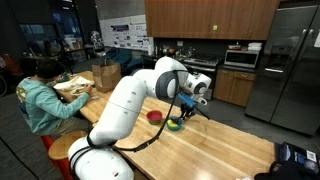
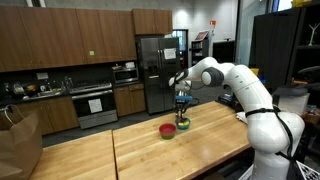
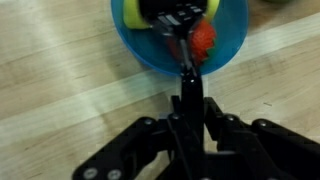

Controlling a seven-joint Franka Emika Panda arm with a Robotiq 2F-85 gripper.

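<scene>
A blue bowl fills the upper part of the wrist view. Inside it lie a red, strawberry-like piece and a yellow-green piece. My gripper points down just above the bowl, which shows small beneath it in both exterior views. A dark, long, blurred shape runs from the gripper's black body up over the bowl, covering part of its contents. Whether this is my fingers or something between them, I cannot tell, nor how wide the fingers stand.
Beside the blue bowl stands a red bowl. Much of the wooden table is bare. A person sits at the left, near a brown paper bag. Kitchen counters and a steel fridge line the back.
</scene>
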